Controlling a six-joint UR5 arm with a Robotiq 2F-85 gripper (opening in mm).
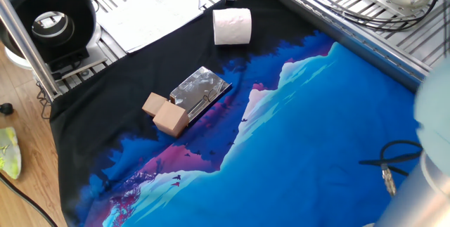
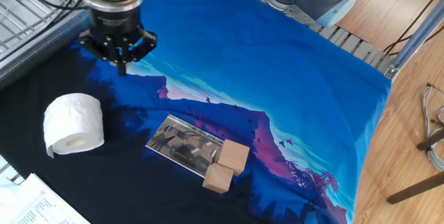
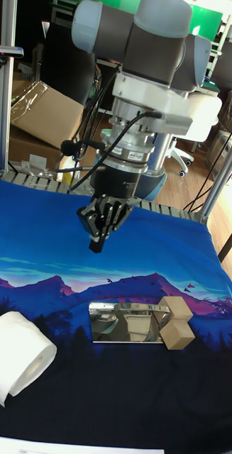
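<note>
My gripper (image 2: pixel 121 68) hangs pointing down above the cloth, its black fingertips together and nothing visible between them. In the third exterior view the gripper (image 3: pixel 96 246) is over the blue part, behind the shiny box and high enough to be clear of it. A flat, reflective silver box (image 2: pixel 184 145) lies on the cloth. Against one end of it are two plain wooden blocks, one block (image 2: pixel 234 156) beside the other block (image 2: pixel 218 178). A white paper roll (image 2: pixel 73 124) lies on its side, apart from the box.
The mountain-print cloth (image 1: pixel 316 135) is bare over its wide blue area. Paper sheets (image 1: pixel 151 13) lie by the black edge, near a large black ring (image 1: pixel 48 27). Cables (image 1: pixel 394 158) and part of the arm (image 1: pixel 429 143) occupy the right side of the first exterior view.
</note>
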